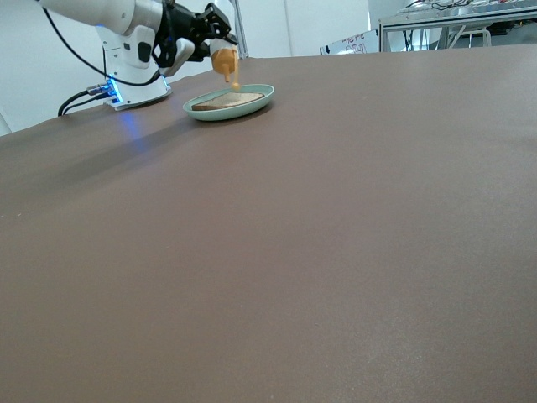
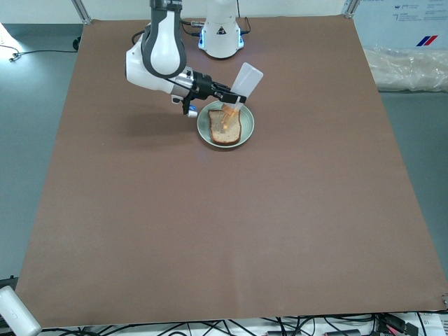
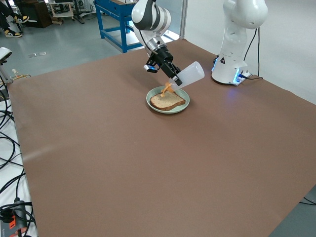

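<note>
A slice of bread (image 2: 224,133) lies on a pale green plate (image 2: 248,127) toward the back of the brown table. Above it my gripper (image 3: 173,75) is shut on a translucent white bottle (image 3: 192,72), tilted over the plate. Its lower end carries an orange spread (image 1: 225,63) that hangs in drips to just above or onto the bread (image 1: 218,102); whether it touches cannot be told clearly.
The brown tabletop (image 2: 231,231) is clear around the plate. My arm's white base (image 3: 228,69) stands behind it. Cables run along the near edge in the left view.
</note>
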